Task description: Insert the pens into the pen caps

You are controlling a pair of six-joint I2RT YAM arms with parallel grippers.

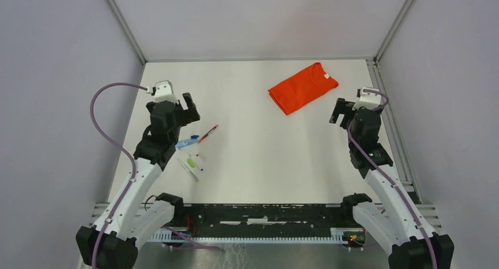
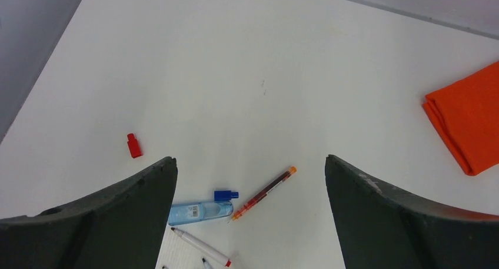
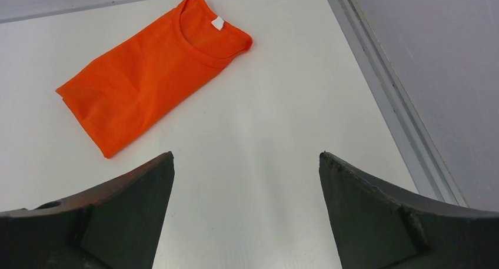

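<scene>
On the left of the table, a loose red cap [image 2: 134,145] lies apart from the rest. A small blue cap [image 2: 226,195] touches or nearly touches a light-blue, bottle-like object [image 2: 201,212]. Below that lies a white pen [image 2: 201,246] with a dark tip and red end, uncapped. More slim white pens [image 1: 187,169] and a small green piece [image 1: 190,163], perhaps a cap, show in the top view. My left gripper is open above these things, holding nothing. Over bare table at the right, my right gripper is also open and empty.
A red and dark pen-like stick [image 2: 265,193] with an orange end lies beside the light-blue object. Folded orange cloth [image 1: 303,88] rests at the back right. The table's middle and front right are clear. Walls [image 1: 435,92] stand close on both sides.
</scene>
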